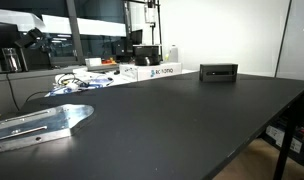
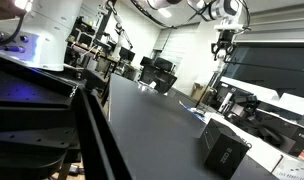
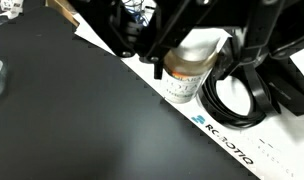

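In the wrist view my gripper is shut on a small container (image 3: 182,86). It has a pale body and an orange-and-white label, and the dark fingers sit on either side of it. Its upper part is hidden by the gripper. Below it spreads the dark tabletop (image 3: 102,130), with the white box (image 3: 227,143) right beside it in the picture. How high the container hangs over the table is hard to tell. I cannot clearly pick out the gripper in either exterior view.
A black block-shaped unit (image 1: 218,72) stands at the table's far side, also seen as a dark box (image 2: 224,149). A coiled black cable (image 3: 229,98) lies in the white box. A shiny metal-like piece (image 1: 37,128) occupies the near left. Mid-table is clear.
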